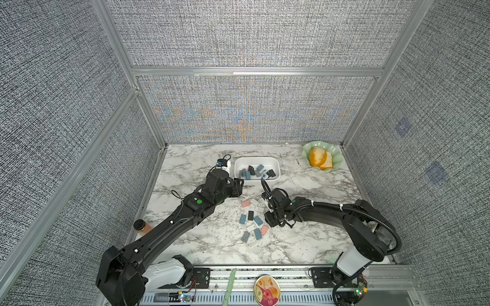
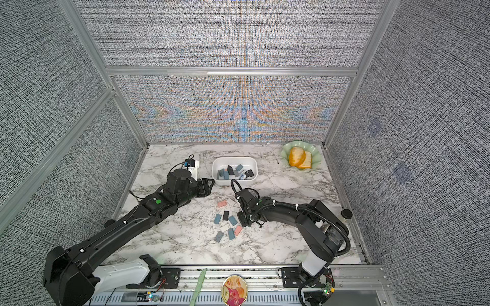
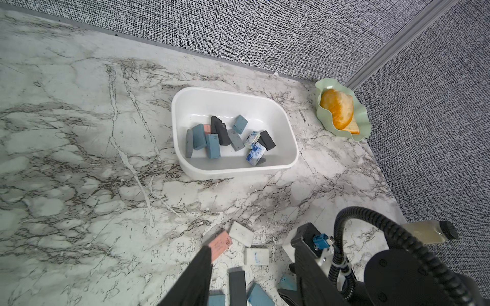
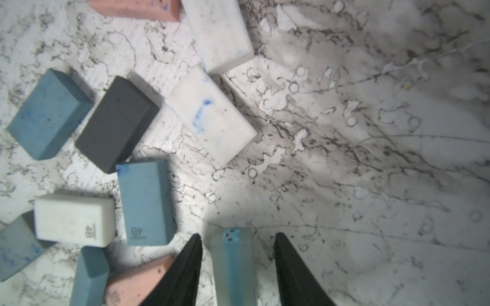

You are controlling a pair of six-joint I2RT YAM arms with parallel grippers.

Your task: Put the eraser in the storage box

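Observation:
A white storage box [image 1: 257, 178] [image 3: 234, 168] holding several erasers sits at the back centre. Loose blue, black, pink and white erasers lie on the table before it, such as a black one [image 4: 116, 124] and a white one [image 4: 210, 114]. My left gripper hangs above the table just left of and before the box, open, with nothing between its fingers. My right gripper is low at the right of the loose erasers, open around a pale teal eraser [image 4: 234, 270] that lies between its fingers, apparently untouched.
A green bowl [image 1: 306, 155] with bread stands at the back right. A bottle [image 1: 144, 228] is at the left edge. The table's left part and far right part are mostly clear.

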